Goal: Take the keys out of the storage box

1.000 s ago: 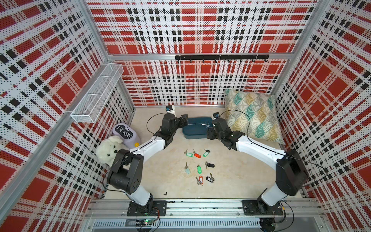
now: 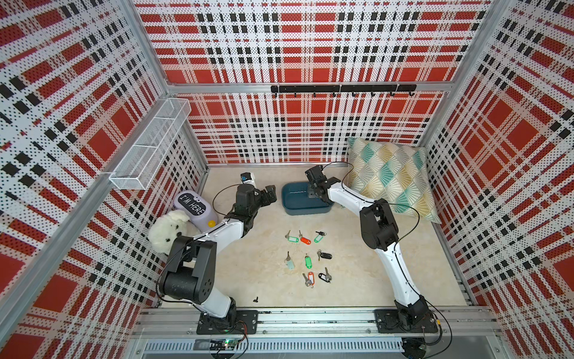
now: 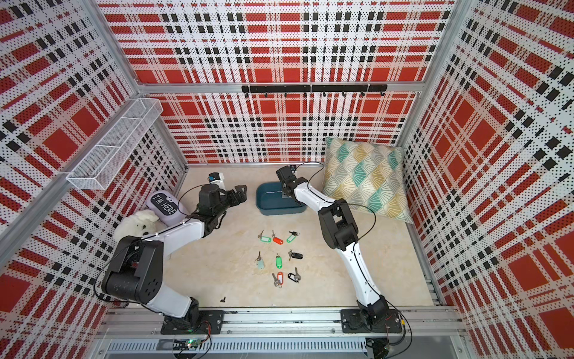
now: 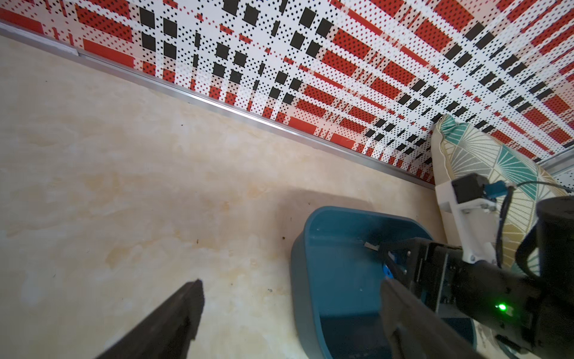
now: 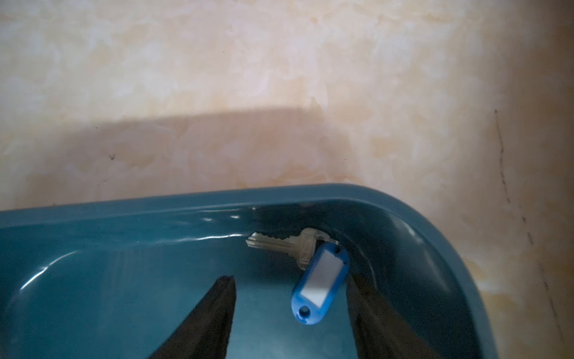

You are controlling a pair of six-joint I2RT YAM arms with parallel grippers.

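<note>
A dark blue storage box (image 2: 299,209) stands toward the back of the table. In its far right corner lies a key (image 5: 281,242) with a blue tag (image 5: 321,281), seen in the right wrist view. My right gripper reaches down into the box, its fingers (image 5: 209,320) apart on either side of the tag, part open and holding nothing. Left of the box, my left gripper stands open and empty. Outside on the table lie several tagged keys, among them a red-tagged key (image 2: 305,240), a green-tagged key (image 2: 308,262) and a black-tagged key (image 2: 325,255).
A patterned cushion (image 2: 391,173) leans at the back right. At the left sit a white plush toy (image 2: 167,232) and a lilac "I'M HERE" object (image 2: 194,206). A small black item (image 2: 256,299) lies at the front. Table space left of the keys is clear.
My right arm has moved left and inward over the box, its gripper now down at the box's right end. My left arm has drawn back left from the box.
</note>
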